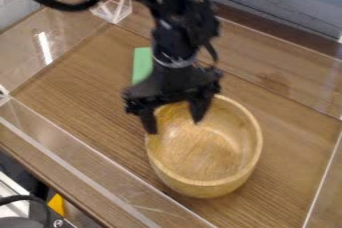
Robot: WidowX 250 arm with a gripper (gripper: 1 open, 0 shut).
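Note:
My black gripper (170,110) is blurred in the camera view, hanging over the back part of a round wooden bowl (214,172), its two fingers spread open to the left and right. The bowl's front is bare inside; whether the fingertips touch it I cannot tell. A green block (142,62) lies on the wooden surface behind the gripper, partly hidden by the arm.
The wooden surface (74,97) is clear to the left and to the right of the bowl. Pale walls bound it at the back. A small yellow object and dark cable are at the lower left edge.

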